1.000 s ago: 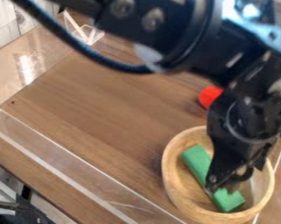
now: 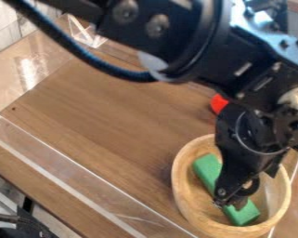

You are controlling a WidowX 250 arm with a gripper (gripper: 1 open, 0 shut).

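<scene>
A green block (image 2: 208,171) lies inside a round wooden bowl (image 2: 187,193) at the lower right of the camera view. My gripper (image 2: 238,191) is down in the bowl, its dark fingers over the right side of the block and open. The arm hides part of the bowl's back and right side.
A red object (image 2: 218,103) sits behind the bowl, partly hidden by the arm. The wooden counter (image 2: 101,121) is clear to the left, with the pale edges of a clear plastic panel along its front and a tiled wall at the upper left.
The arm shifted slightly down and left over the block. The bowl and block look unmoved.
</scene>
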